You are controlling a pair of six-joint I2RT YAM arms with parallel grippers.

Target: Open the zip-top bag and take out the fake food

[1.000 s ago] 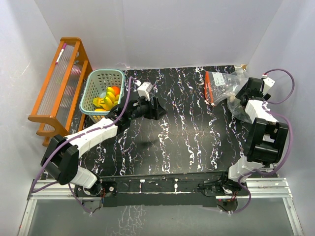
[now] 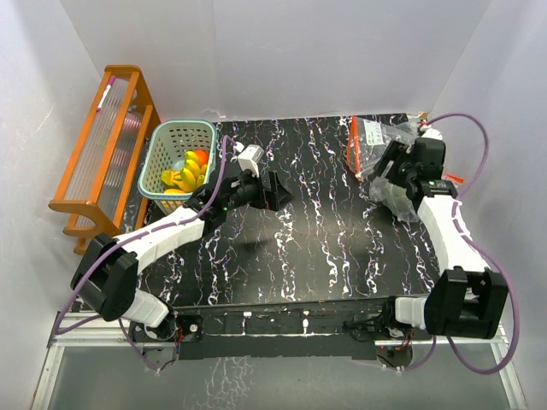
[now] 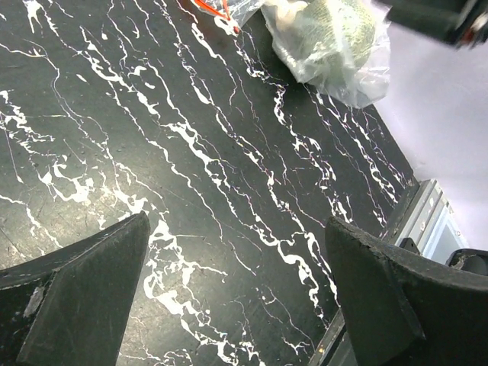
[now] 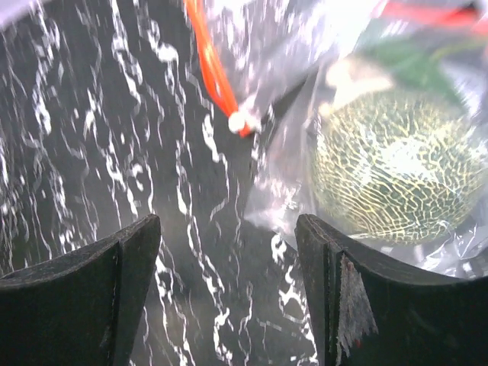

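Observation:
At the back right of the table lie clear zip top bags: one with an orange zipper [image 2: 350, 145], and a crumpled one [image 3: 328, 53] holding a yellow-green speckled fake food [image 4: 393, 164]. My right gripper [image 2: 389, 171] hangs over them, its fingers parted, with nothing visible gripped between them; in the right wrist view the food lies beyond the right finger. My left gripper [image 2: 278, 192] stands open over the middle of the table, empty.
A light green basket [image 2: 154, 141] with yellow and orange fake foods sits at the left, beside a wooden rack [image 2: 77, 202]. The middle of the dark marbled table is clear. Walls border the back and sides.
My right gripper has swung leftward from the far right over the bags and turned, its elbow drawn back toward the front edge. The bags have shifted slightly. The left arm is nearly unchanged.

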